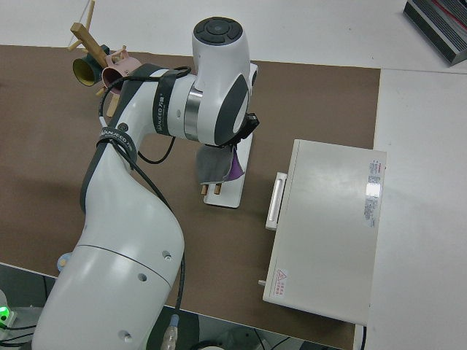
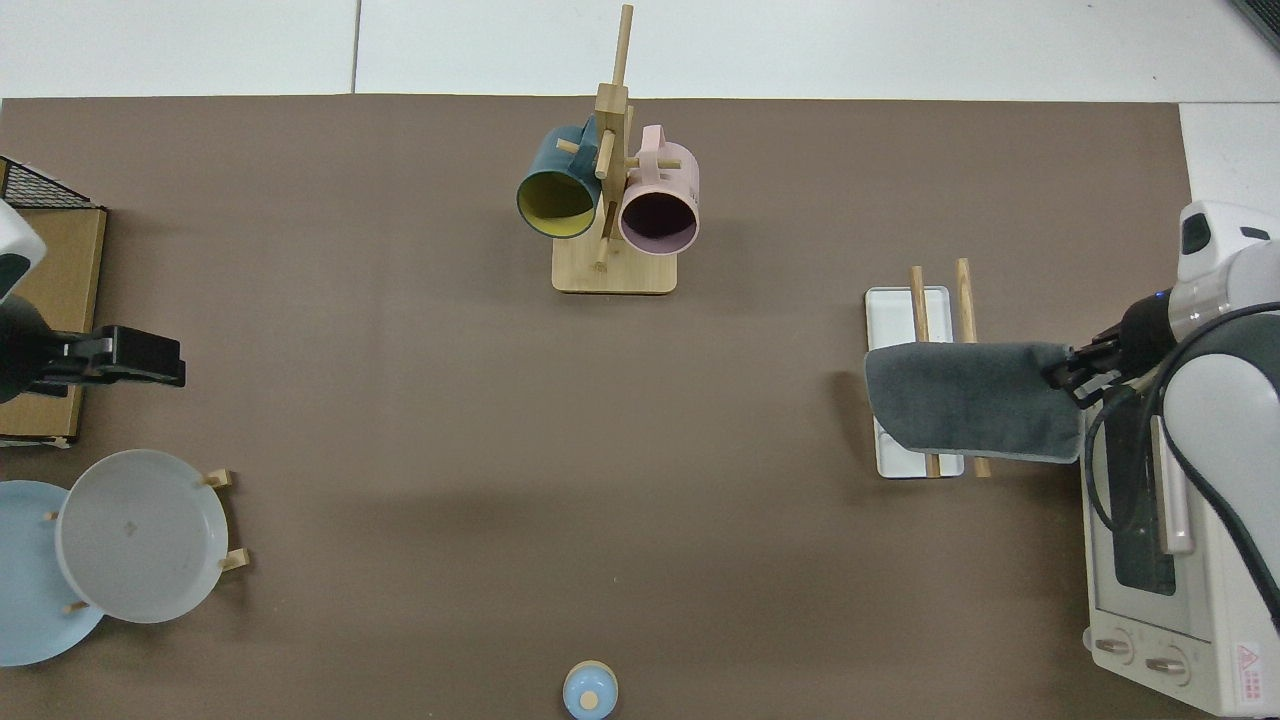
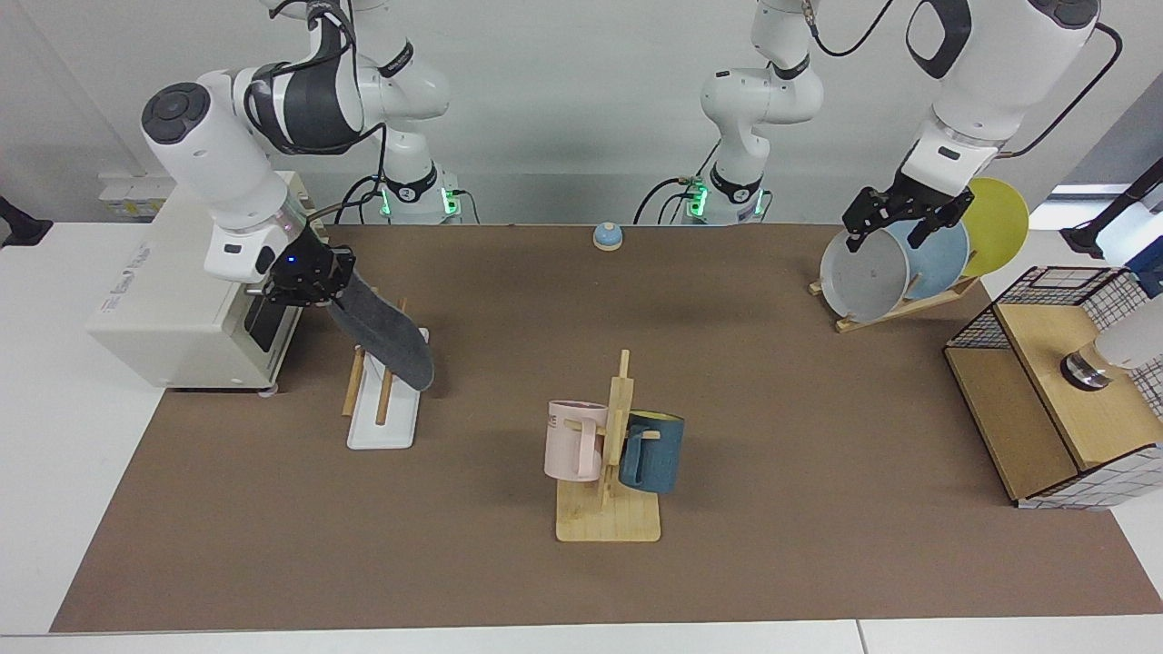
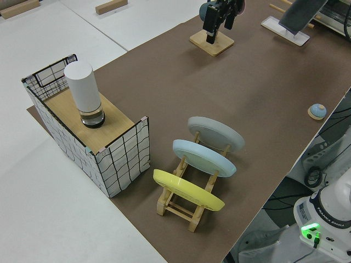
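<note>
My right gripper [image 2: 1068, 374] grips one end of a grey cloth [image 2: 966, 398], which stretches over a white rack [image 2: 894, 314] with two wooden pegs; the left view shows the cloth hanging on a slant from the fingers. My left gripper [image 2: 138, 356] hangs at the left over the mat near the wire-sided shelf [image 2: 60, 252], away from other objects; whether its fingers are open is hard to make out.
A wooden mug tree [image 2: 612, 274] holds a blue mug [image 2: 558, 162] and a pink mug [image 2: 678, 180]. Plates [image 2: 142, 534] stand at the left, a small blue object [image 2: 590, 690] lies at the front, and a white oven [image 1: 325, 233] stands right. The mat's middle is clear.
</note>
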